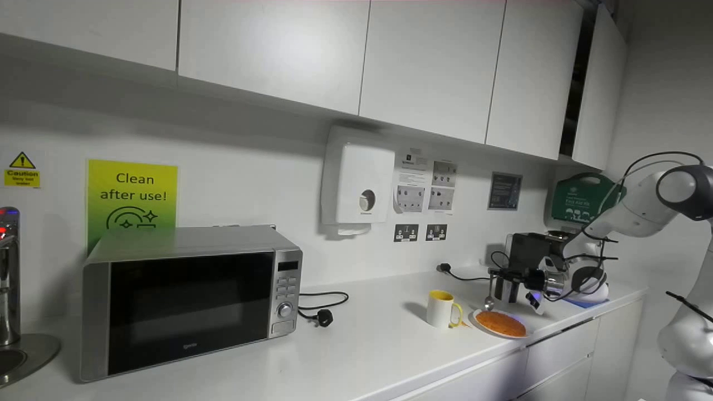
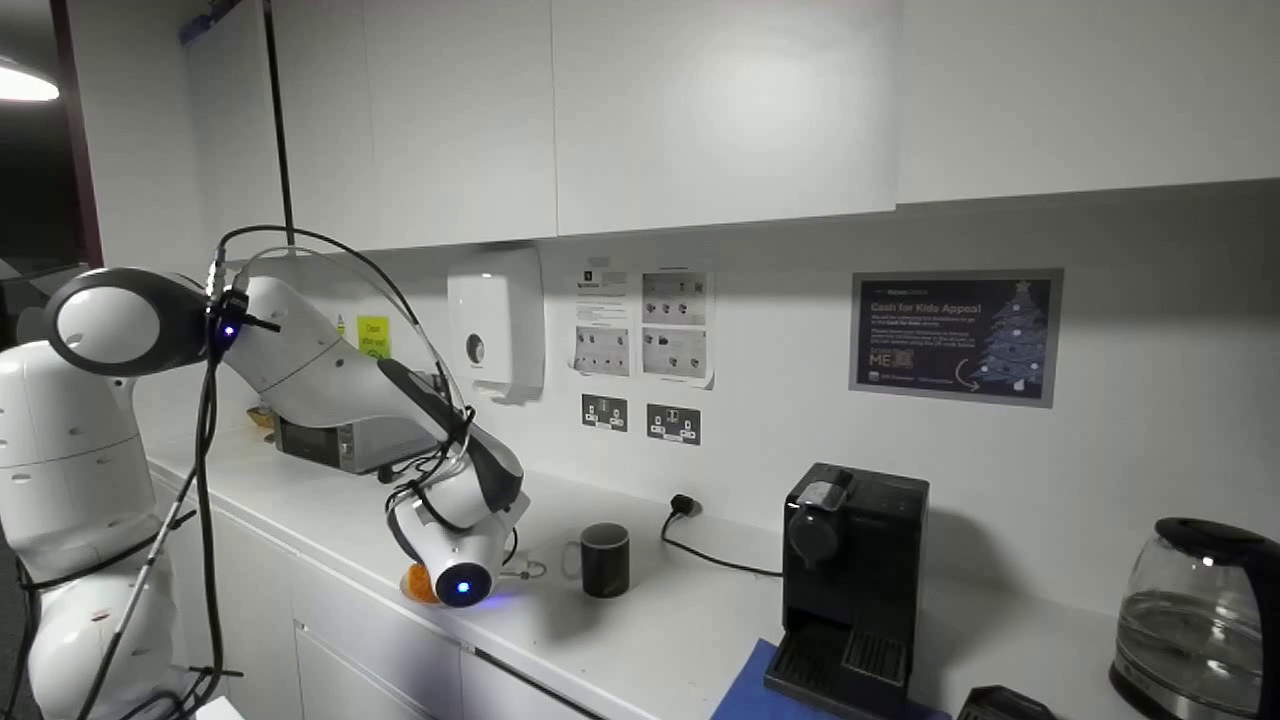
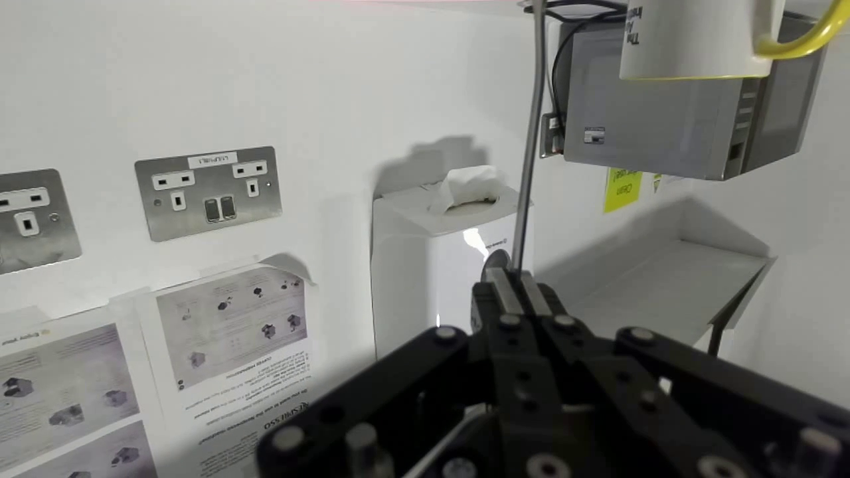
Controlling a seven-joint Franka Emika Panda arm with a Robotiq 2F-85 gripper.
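A metal spoon (image 1: 488, 302) hangs bowl-down from my gripper (image 1: 494, 273), which is shut on the thin handle. In the wrist view the spoon's handle (image 3: 530, 151) runs up from between the closed fingertips; its bowl is outside that view. Below lies a white plate (image 1: 475, 319) covered with orange food (image 1: 501, 324). The spoon's bowl appears just above the plate's far-left edge; whether it touches cannot be told. A white mug (image 1: 439, 312) with a yellow inside and handle stands left of the plate. In exterior view 2 my arm hides the spoon's handle and most of the plate.
A black coffee machine (image 2: 854, 564) on a blue mat and a glass kettle (image 2: 1182, 624) stand farther along the counter. The microwave (image 1: 194, 301) is at the far left. Small orange bits (image 1: 462, 324) lie near the mug. Between mug and microwave a black power cord and plug lie on the counter.
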